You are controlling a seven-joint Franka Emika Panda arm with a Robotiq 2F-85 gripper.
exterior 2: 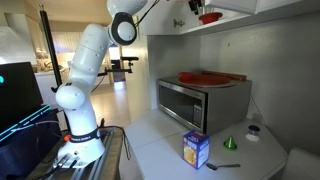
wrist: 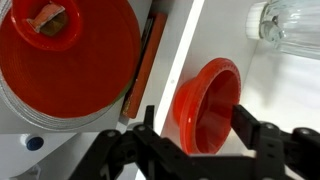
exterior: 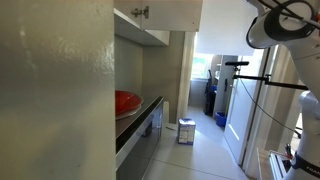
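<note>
In the wrist view a red bowl [wrist: 210, 105] sits on the white cupboard shelf [wrist: 178, 75]. My gripper is open, its dark fingers [wrist: 125, 150] apart on either side of the bowl's near part in that view. Whether they touch it cannot be told. From the second exterior view, the bowl [exterior 2: 210, 17] shows high in the cupboard, with the gripper [exterior 2: 196, 8] close by at the top edge. Only part of the arm [exterior: 285, 28] appears in the first exterior view.
A clear glass jar [wrist: 295, 25] stands near the bowl. Below, the microwave [exterior 2: 182, 105] carries a large red plate [wrist: 70, 80] and a wooden stick [wrist: 147, 65]. A blue box [exterior 2: 195, 149], a green cone [exterior 2: 230, 142] and a spoon [exterior 2: 225, 166] are on the counter.
</note>
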